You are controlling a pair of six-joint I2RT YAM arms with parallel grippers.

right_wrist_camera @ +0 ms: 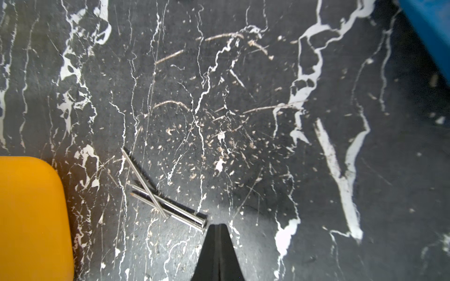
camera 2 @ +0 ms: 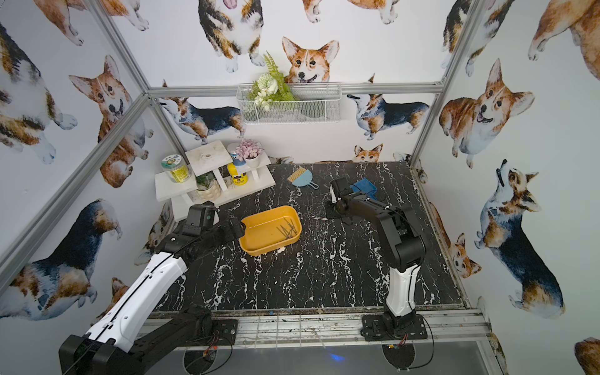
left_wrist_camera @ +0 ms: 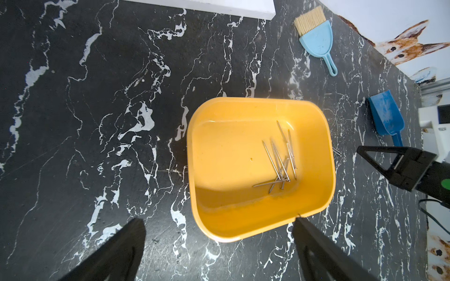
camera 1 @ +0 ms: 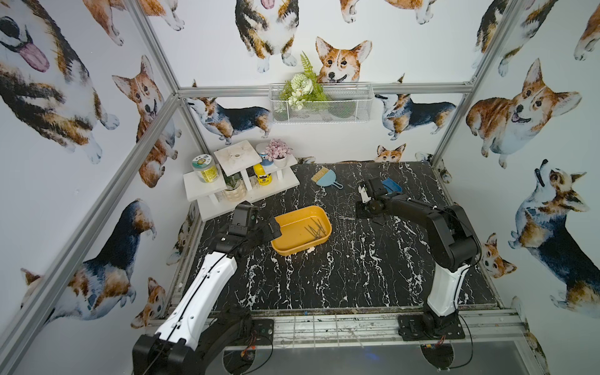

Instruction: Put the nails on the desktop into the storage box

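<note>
A yellow box (left_wrist_camera: 220, 154) sits mid-desk with several nails (left_wrist_camera: 276, 161) lying in it. To its right, several loose nails (right_wrist_camera: 164, 206) lie crossed on the black marble desktop (right_wrist_camera: 281, 187). My right gripper is shut just beside them in the right wrist view, with nothing showing between its fingers. My left gripper is open at the left side of the box, its blurred fingers wide apart.
A small brush and dustpan (left_wrist_camera: 316, 42) lie at the back; a blue scoop (left_wrist_camera: 386, 117) is behind my right gripper. A white shelf (camera 1: 206, 187) with jars and plants stands back left. The front desktop is largely clear.
</note>
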